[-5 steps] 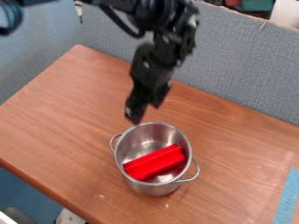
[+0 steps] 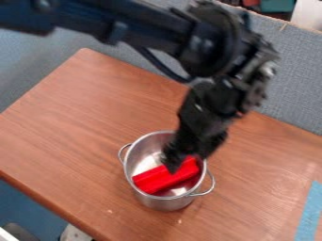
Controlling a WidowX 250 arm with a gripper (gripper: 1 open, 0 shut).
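Observation:
A steel pot (image 2: 149, 200) with two side handles sits on the wooden table. Inside it lies a red bar-shaped object (image 2: 157, 180). My black gripper (image 2: 193, 155) reaches down over the pot's back right, its fingers open and blurred, close above the red object and partly hiding it.
The wooden table (image 2: 70, 132) is clear to the left and right of the pot, with a blue tape strip (image 2: 307, 212) at the right. A grey padded wall (image 2: 283, 89) runs along the back.
The gripper has come down and toward the front right, from above and behind the pot to over the red object. Pot and red object look unmoved.

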